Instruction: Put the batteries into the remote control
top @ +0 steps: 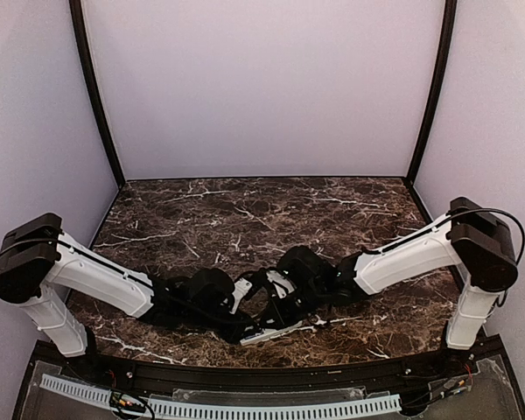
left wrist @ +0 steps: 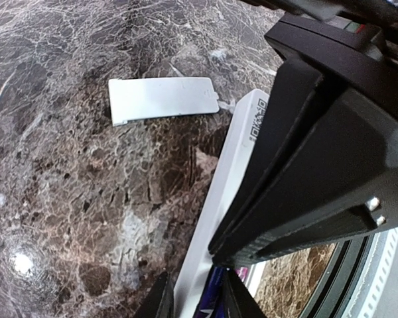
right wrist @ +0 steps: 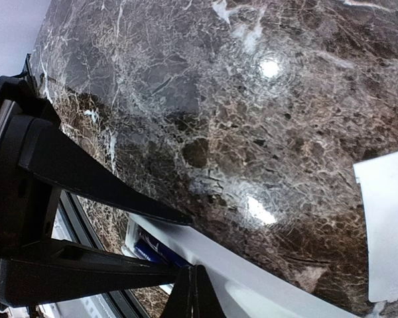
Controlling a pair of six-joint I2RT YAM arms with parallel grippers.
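The white remote (left wrist: 219,170) lies on the marble table near the front edge, battery compartment upward, with blue batteries (left wrist: 212,293) in it. My left gripper is over the compartment, its fingertips part open around a blue battery; whether it grips is unclear. My right gripper is shut, its tips at the remote beside the batteries, nothing seen between them; in the left wrist view it reaches over the remote from the right. The white battery cover (left wrist: 160,99) lies apart from the remote on the table.
Both arms crowd the front middle of the table. The back of the marble table (top: 262,210) is clear. The front rail (top: 262,370) runs close beside the remote.
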